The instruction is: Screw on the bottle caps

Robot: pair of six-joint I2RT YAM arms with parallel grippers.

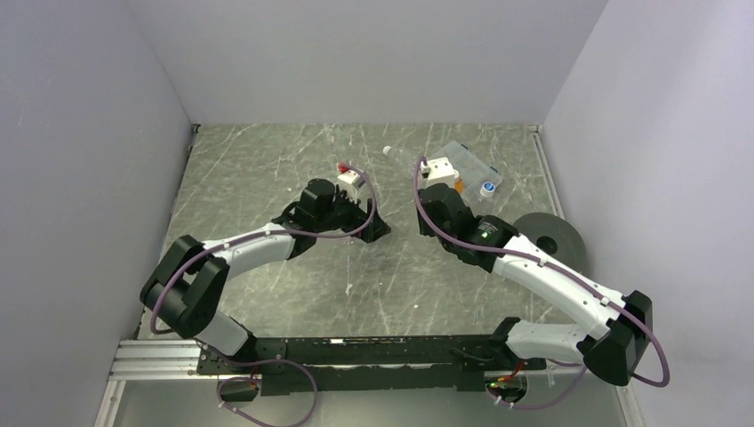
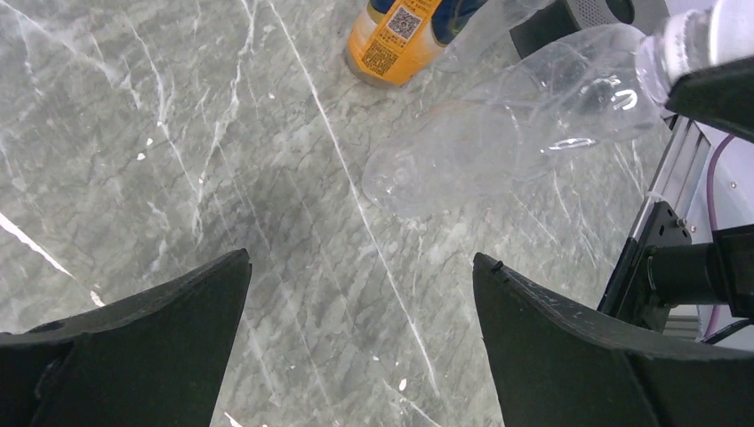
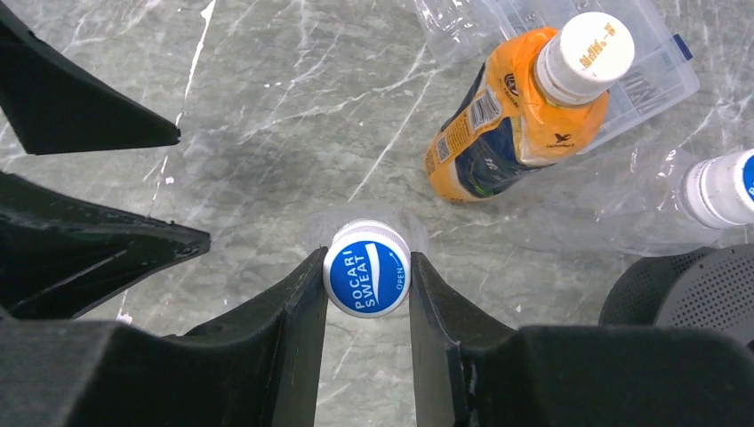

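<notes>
My right gripper is shut on the white cap (image 3: 366, 269) with a blue top, which sits over the mouth of a clear bottle (image 2: 507, 133). That bottle slants in the left wrist view; how tight its cap is cannot be seen. My left gripper is open with only bare table between its fingers, apart from the bottle. In the right wrist view its black fingers (image 3: 107, 116) are to the left of the held cap. An orange-labelled bottle (image 3: 480, 133) stands with a white cap (image 3: 594, 49) on it.
Another clear bottle (image 3: 613, 205) with a blue-topped cap (image 3: 725, 191) stands at the right. A clear plastic box (image 3: 658, 89) is behind, near a further clear bottle (image 1: 399, 157). A dark round object (image 1: 573, 240) lies at the right. The front middle of the table is clear.
</notes>
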